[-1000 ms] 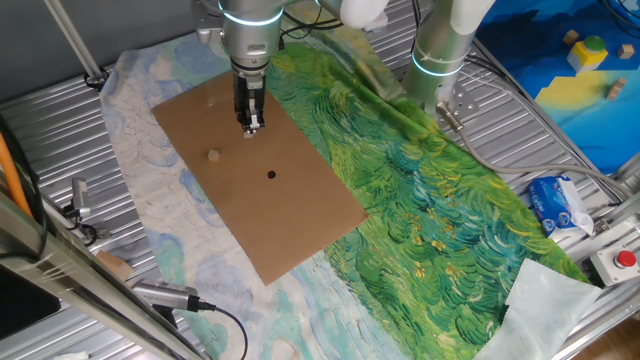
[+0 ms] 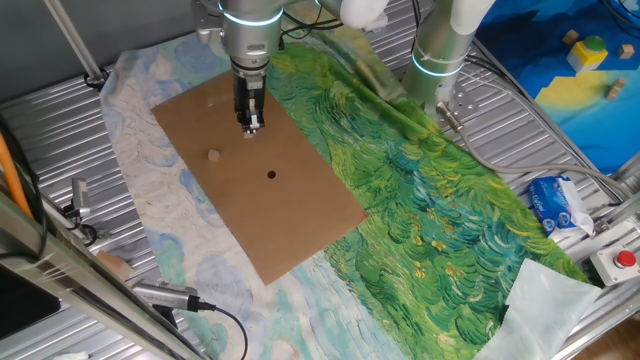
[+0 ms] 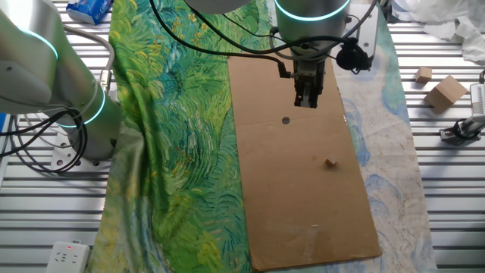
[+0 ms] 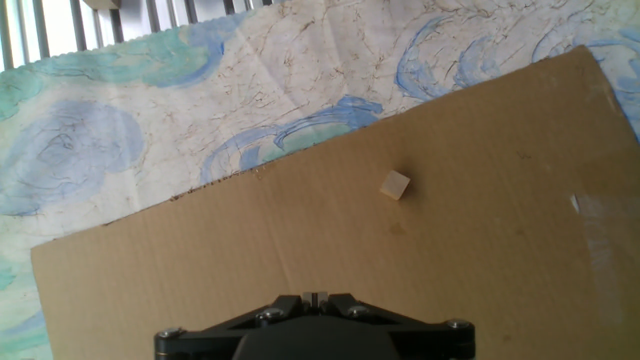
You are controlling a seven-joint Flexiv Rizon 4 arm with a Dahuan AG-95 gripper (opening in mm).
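A small wooden cube [image 2: 214, 155] rests on a brown cardboard sheet [image 2: 300, 225]. In the wrist view the cube [image 4: 395, 185] appears ahead of the fingertips and somewhat right of them. A dark round spot [image 2: 271, 174] marks the cardboard; whether it is a hole or a flat disc I cannot tell. My gripper [image 2: 252, 127] hangs over the sheet, apart from both cube and spot. Its fingertips meet in the wrist view, so the gripper is shut, and nothing shows between them. From the opposite side, the cube [image 3: 330, 161] and spot [image 3: 286, 120] lie clear of the gripper [image 3: 306, 104].
A painted cloth [image 2: 430, 230] spreads under the cardboard. Wooden blocks [image 3: 445, 92] lie off the cloth on the metal slats. A tissue pack [image 2: 558, 205] and a red-button box [image 2: 617, 264] stand at the right edge. Around the cube the cardboard is bare.
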